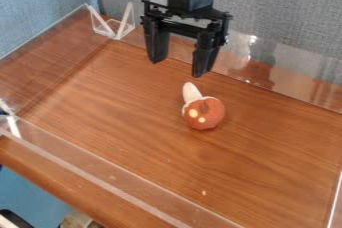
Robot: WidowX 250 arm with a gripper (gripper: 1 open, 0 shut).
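Note:
My black gripper (179,52) hangs above the back part of the wooden surface, its two fingers wide apart with nothing between them. In front of it and a little to the right, a round orange toy (206,115) with pale spots and a white upright part lies on the surface, apart from the fingers.
The wooden surface (134,122) is mostly clear and bordered by low transparent walls. A clear triangular bracket (111,24) stands at the back left. Grey padded panels rise behind and to the left. Small dark and white items sit at the left edge and bottom-left corner, partly cut off.

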